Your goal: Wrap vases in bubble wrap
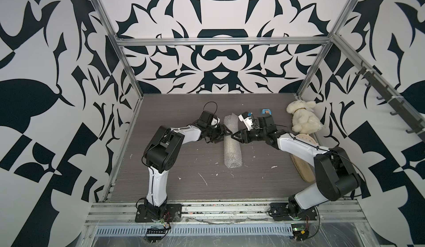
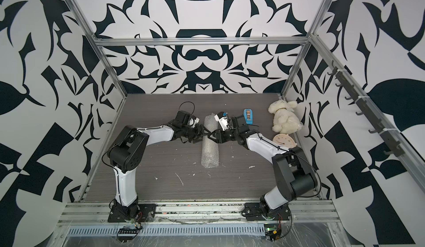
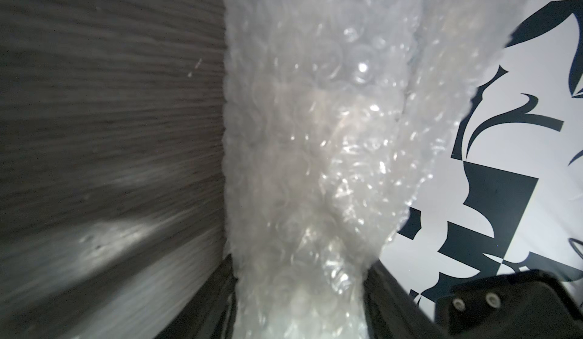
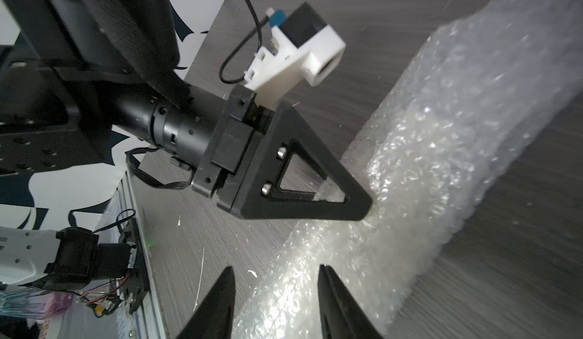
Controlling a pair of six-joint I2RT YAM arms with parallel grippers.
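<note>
A long roll of bubble wrap (image 1: 232, 155) lies at the table's middle, running front to back. In the left wrist view the wrap (image 3: 315, 157) runs top to bottom through the middle of the picture, with a loose flap raised along its right side; no vase can be made out through it. My left gripper has its fingers apart, one on each side of the wrap. In the right wrist view a left finger (image 4: 261, 202) touches the roll's side. My right gripper stands open over the roll from the right, with wrap visible behind the gap between its fingers.
A blue handheld object (image 2: 248, 116) lies behind the right gripper. A cream plush toy (image 1: 304, 117) sits at the back right, with a wooden board (image 1: 303, 168) in front of it, partly under the right arm. The table's left and front are clear apart from small scraps.
</note>
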